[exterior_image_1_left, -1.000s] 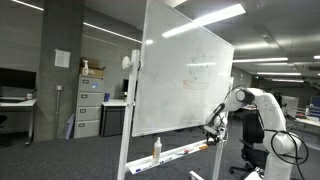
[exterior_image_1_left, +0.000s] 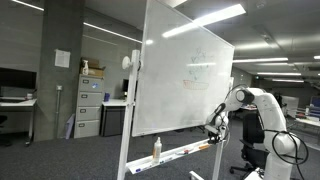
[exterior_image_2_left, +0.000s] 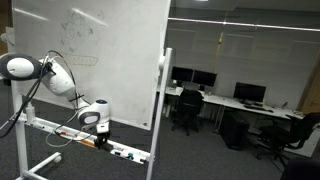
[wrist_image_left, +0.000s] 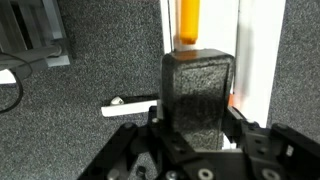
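Observation:
A dark grey block, which looks like a whiteboard eraser (wrist_image_left: 197, 92), fills the middle of the wrist view. My gripper is shut on it, with one black finger on either side. The whiteboard (exterior_image_1_left: 185, 75) stands upright, with faint marks on its surface. Along its lower edge runs the white tray (wrist_image_left: 260, 62). In the second exterior view my gripper (exterior_image_2_left: 103, 139) is low, close to the tray; contact between eraser and tray cannot be told.
An orange object (wrist_image_left: 188, 22) lies on the tray just ahead of the eraser. Farther along the tray stands a bottle (exterior_image_1_left: 157, 150). A white leg of the board stand (exterior_image_2_left: 160, 105) rises beyond the tray's end. Carpet lies below.
My gripper has shifted slightly near the tray's far end in the first exterior view. The bottle and board stand where they were.

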